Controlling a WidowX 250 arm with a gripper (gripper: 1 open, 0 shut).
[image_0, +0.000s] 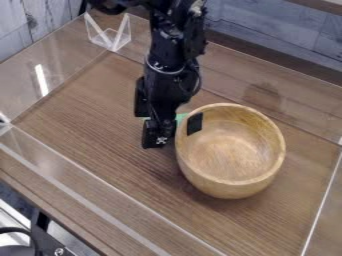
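Observation:
A black robot arm reaches down from the top centre of the camera view, its gripper (166, 127) low over the wooden floor of the workspace, open, at the left side of a round beige bowl (229, 160). A small green object (179, 117) is partly visible behind the gripper, by the bowl's rim; what it is and whether the fingers touch it is unclear.
Bare wood (80, 140) takes up the left and lower parts of the workspace. A clear plastic item (110, 30) stands at the back left. Walls edge the back and left, and dark cables (20, 240) show at the lower left corner.

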